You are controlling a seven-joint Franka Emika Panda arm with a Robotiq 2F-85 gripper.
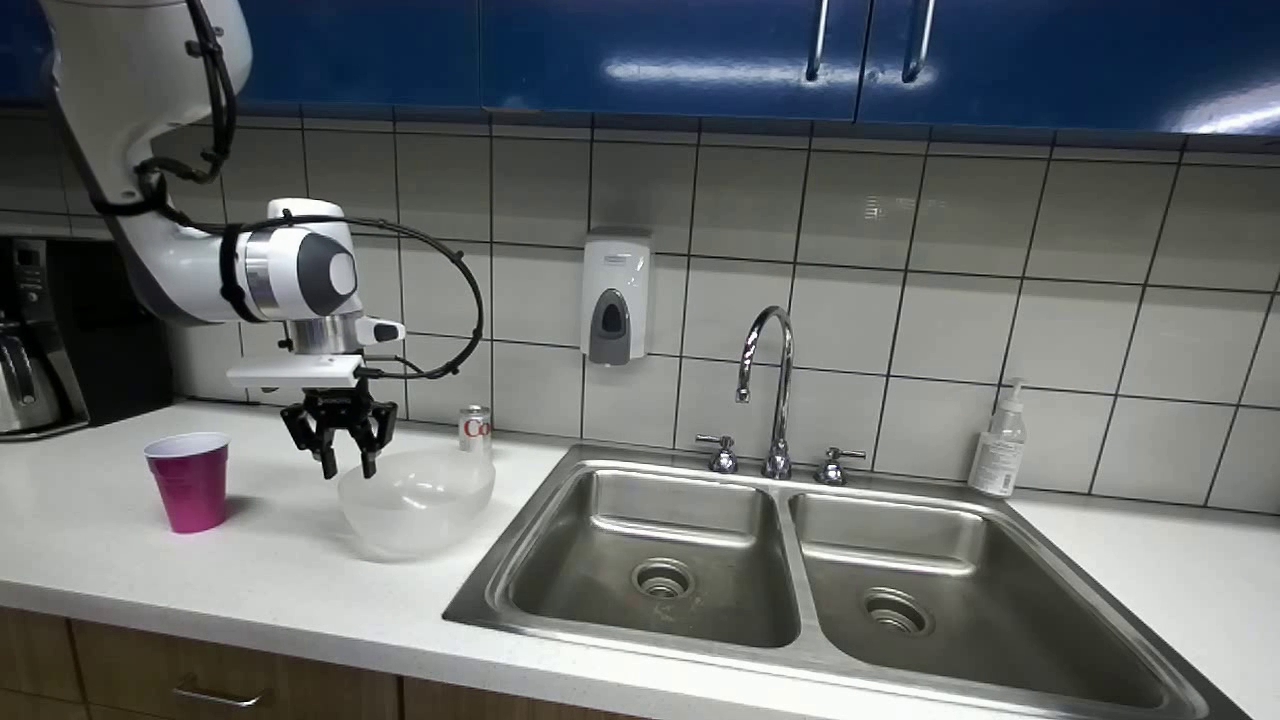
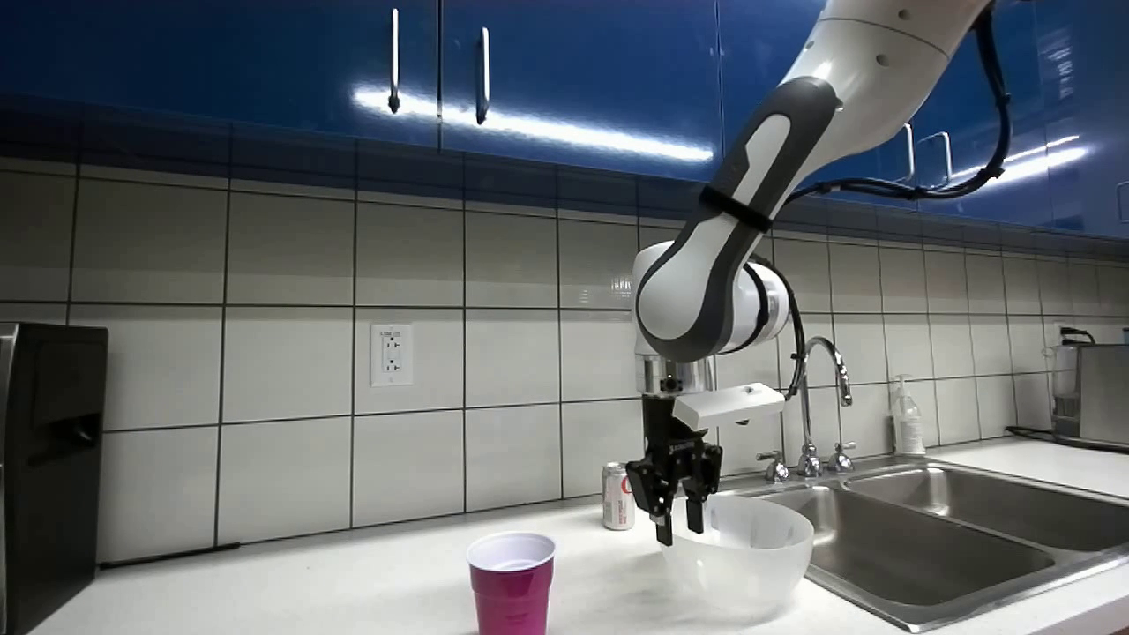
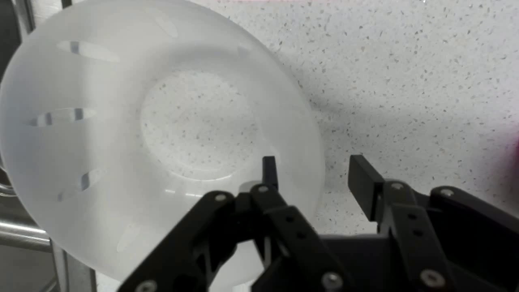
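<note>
A translucent white bowl (image 1: 420, 510) stands upright on the counter, left of the sink. At its left rim, in exterior view 1, hangs my gripper (image 1: 349, 466), its fingers parted. From above, the wrist view has one fingertip (image 3: 270, 171) over the inside of the bowl (image 3: 204, 44) and the other fingertip (image 3: 363, 182) outside the rim. The gripper holds nothing; bare counter and the bowl's edge show between the fingers. In exterior view 2 the gripper (image 2: 679, 524) is at the near-left rim of the bowl (image 2: 746, 561).
A magenta cup (image 1: 192, 482) stands to the left on the counter. Behind the bowl is a soda can (image 1: 475, 430). The double sink (image 1: 798, 540) with its faucet (image 1: 780, 396) lies to the right. Counter between cup and bowl is clear.
</note>
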